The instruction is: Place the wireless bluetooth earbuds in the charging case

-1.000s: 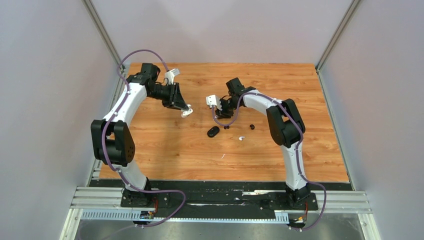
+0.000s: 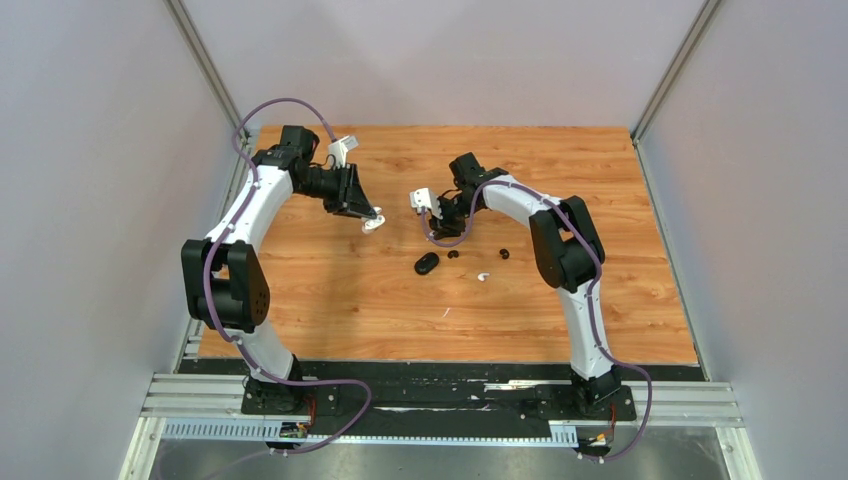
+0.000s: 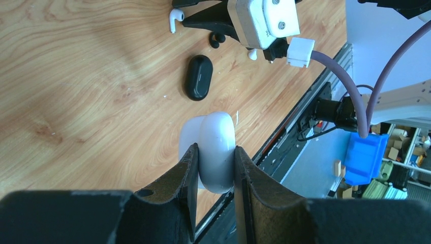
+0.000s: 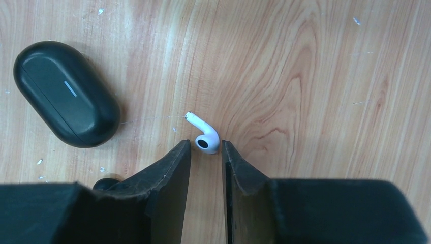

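Observation:
My left gripper is shut on the white charging case (image 3: 216,170), holding it above the table. The case's lid seems to be open, a second white part showing behind the first; its slots are hidden. A white earbud (image 4: 201,122) lies on the wood, its round head between the tips of my right gripper, which is part open with narrow gaps at either side. In the left wrist view this earbud (image 3: 176,16) shows beside a right finger. Another white earbud (image 2: 483,277) lies nearer the front of the table.
A closed black case (image 2: 427,264) sits in front of the white earbud at my right gripper. Small black earbuds (image 2: 453,254) lie nearby. Bare wood spreads over the table's front and right side.
The right arm has shifted very slightly left. My left arm and the case in its gripper look still, and the objects on the table have not moved.

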